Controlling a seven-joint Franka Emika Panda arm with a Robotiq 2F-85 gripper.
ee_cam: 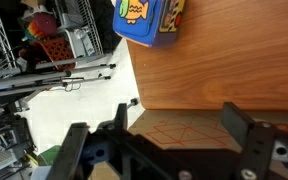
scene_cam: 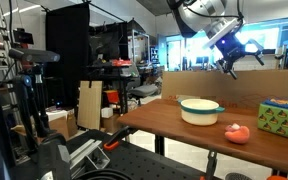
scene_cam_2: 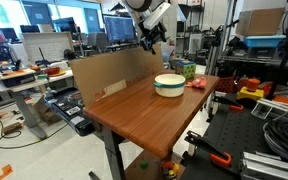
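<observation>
A white bowl [scene_cam: 201,111] with a darker band stands on the brown table [scene_cam: 164,119]. A rounded pinkish-red object [scene_cam: 237,133] lies to its right, near the table's front edge. Farther right sits a colourful box [scene_cam: 278,119], green and yellow on the sides with a red and blue top. My gripper [scene_cam: 246,66] hangs high above the back of the table, open and empty. In the wrist view, the gripper has its fingers spread wide over the table's edge, and part of the box [ee_cam: 164,37] shows at the top. The bowl is outside that view.
A brown panel [scene_cam_2: 84,78] stands upright along one long side of the table. Much of the tabletop [scene_cam_2: 134,112] on the bowl's near side is bare in exterior view 2. A cluttered desk [scene_cam_2: 34,80] stands beyond the panel.
</observation>
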